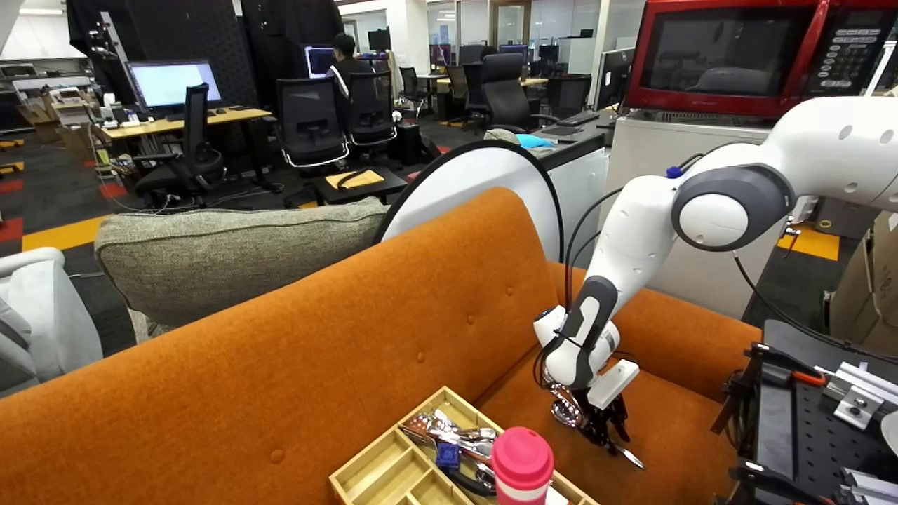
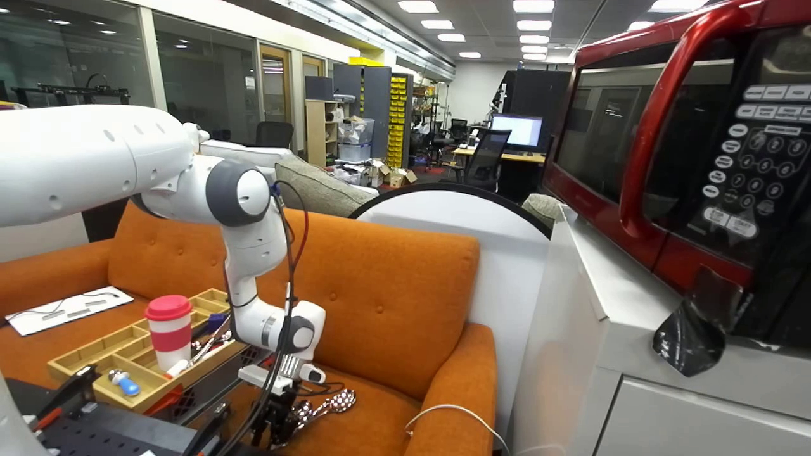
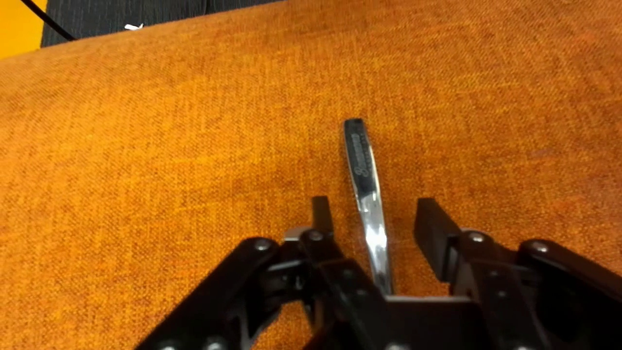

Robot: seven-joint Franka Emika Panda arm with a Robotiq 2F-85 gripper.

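Observation:
On the orange sofa seat [image 1: 673,421] lies a shiny metal utensil [image 3: 373,224] with a dark, lettered handle end. Its handle runs between the fingers of my gripper, which stands partly open with a gap visible on both sides of the metal. In exterior view 1, a round metal head [image 1: 565,412] shows on one side of the gripper [image 1: 607,429], and the handle tip [image 1: 633,459] sticks out on the other. A perforated spoon head [image 2: 343,400] rests on the seat beside the gripper in exterior view 2.
A wooden divided tray [image 1: 370,467] holds several utensils, a small blue item [image 1: 447,456] and a white cup with a pink lid [image 1: 522,459]. A dark perforated platform [image 1: 842,429] borders the seat. Behind the arm stands a red microwave [image 1: 724,59].

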